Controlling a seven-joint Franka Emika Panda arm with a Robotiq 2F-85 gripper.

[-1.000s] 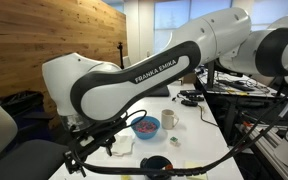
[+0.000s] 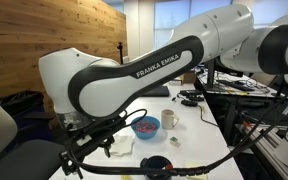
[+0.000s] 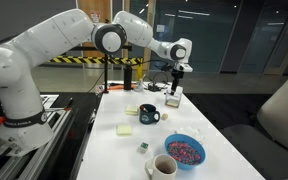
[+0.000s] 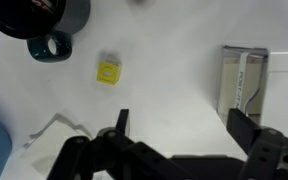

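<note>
My gripper is open above the table, its two fingers wide apart with nothing between them. Ahead of the right finger in the wrist view lies a clear-topped box [image 4: 246,85] with a label strip. A small yellow block [image 4: 108,72] rests on the table ahead of the left finger. Beyond it, at the top left, stands a dark mug [image 4: 72,17], partly cut off. In exterior view 2 the gripper [image 3: 174,85] hangs at the table's far end, near the pale box [image 3: 174,99].
A blue bowl [image 3: 184,150] with reddish contents and a white mug [image 3: 164,168] stand toward the opposite end. A white cloth [image 4: 54,145] lies near the bowl. Pale yellow blocks [image 3: 124,129] and a small greenish cube [image 3: 142,148] are scattered about. A black cable [image 2: 174,169] loops below the arm.
The arm has shifted slightly to the left in exterior view 1. On the table, the bowl, mugs and cloth appear unmoved.
</note>
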